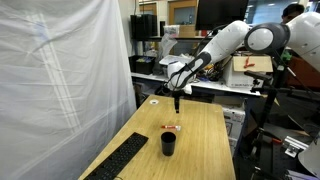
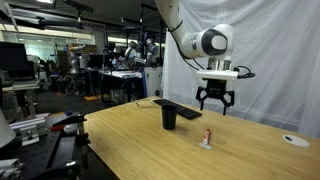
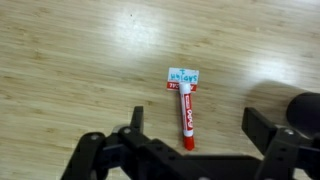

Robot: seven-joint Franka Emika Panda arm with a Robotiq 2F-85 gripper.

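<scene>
A small marker [image 3: 187, 118] with a red barrel and a white end lies on the wooden table; a blue-and-white label shows at its white end. Above it in the wrist view, my gripper has its two black fingers spread wide, one on each side of the marker and apart from it. In exterior view 2 my gripper [image 2: 214, 98] hangs over the table, higher than the marker [image 2: 207, 138] and clear of it. A black cup [image 2: 169, 117] stands upright beside the marker; only part of the cup [image 3: 305, 113] enters the wrist view.
A black keyboard [image 1: 116, 157] lies along the table's left side, near a white curtain. A small white round item [image 1: 154, 101] rests farther back. Bare table [image 1: 203, 142] stretches to the right of the cup.
</scene>
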